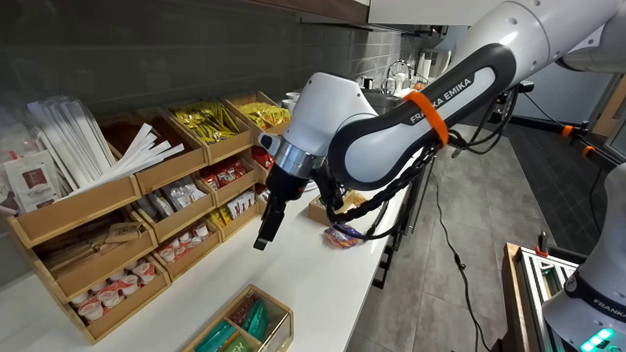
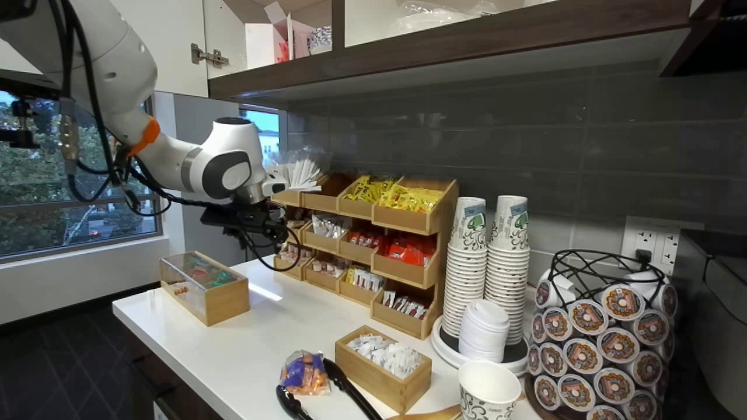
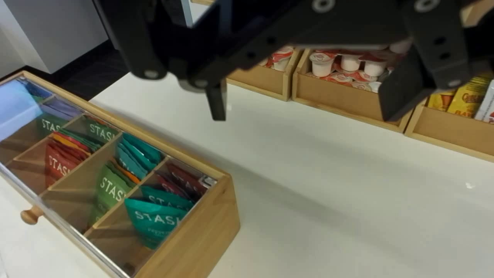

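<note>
Above the white counter my gripper hangs open, its two dark fingers wide apart with counter and creamer cup trays showing between them. In exterior view 1 the gripper (image 1: 264, 241) points down and to the left, in front of the shelf trays. To its left in the wrist view sits a wooden tea box (image 3: 208, 227) with a clear lid that looks closed. Inside are several compartments holding teal tea packets (image 3: 155, 220), green packets (image 3: 111, 187) and red packets (image 3: 65, 162). The gripper is apart from the box and from the shelf.
A tiered wooden organizer (image 2: 402, 268) with condiments and creamer cups (image 3: 322, 64) lines the wall. A snack bag (image 2: 305, 373), black tongs (image 2: 350, 388), a sachet box (image 2: 381, 374) and cup stacks (image 2: 465, 280) stand farther along. Counter beside the tea box is clear.
</note>
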